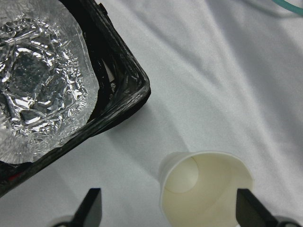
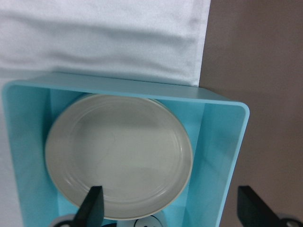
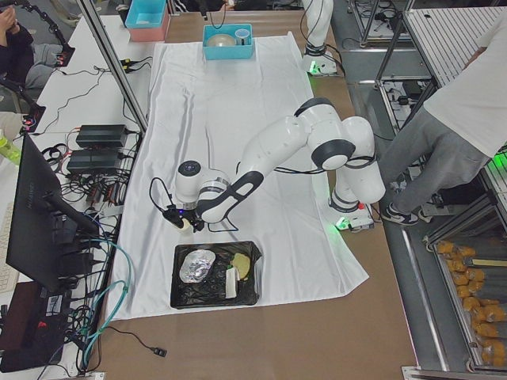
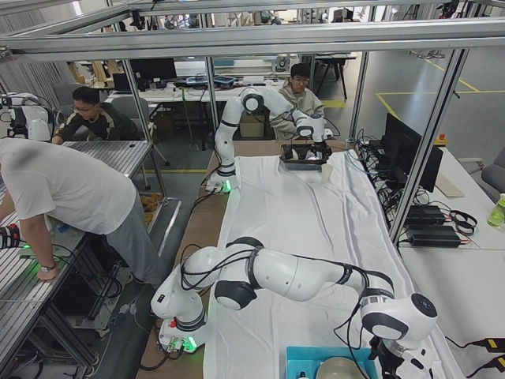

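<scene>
My left gripper stands open over a cream cup (image 1: 203, 194), which rests on the white cloth beside a black-lined bin (image 1: 118, 113). A crinkled clear-and-silver dish (image 1: 38, 75) sits in that bin, along with a pale oblong item (image 3: 231, 283) and a yellow piece (image 3: 242, 264). My right gripper is open above a blue bin (image 2: 222, 142) holding a beige plate (image 2: 118, 151); a white cup also shows in it in the camera left view.
The middle of the cloth (image 3: 222, 103) is clear. A monitor (image 3: 40, 222) and cables line the left side. A person (image 3: 444, 134) stands to the right, beside metal frames.
</scene>
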